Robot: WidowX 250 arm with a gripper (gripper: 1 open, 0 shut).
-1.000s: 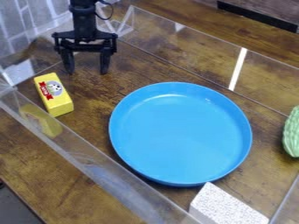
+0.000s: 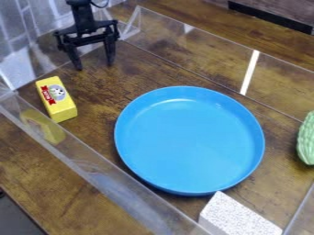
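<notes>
My black gripper (image 2: 92, 51) is at the upper left of the camera view, above the wooden surface near the clear back wall, its fingers apart and nothing visible between them. Below it a yellow box (image 2: 57, 97) with a small printed label lies at the left, apart from the gripper. A large blue plate (image 2: 189, 139) fills the middle and lower right.
A clear plastic wall rings the workspace. A green object (image 2: 306, 140) is at the right edge, and a white speckled block (image 2: 238, 217) at the bottom right. The wood (image 2: 172, 60) between gripper and plate is clear.
My gripper has moved a little to the left and upward in the view, toward the far back-left corner. The box and plate have not moved.
</notes>
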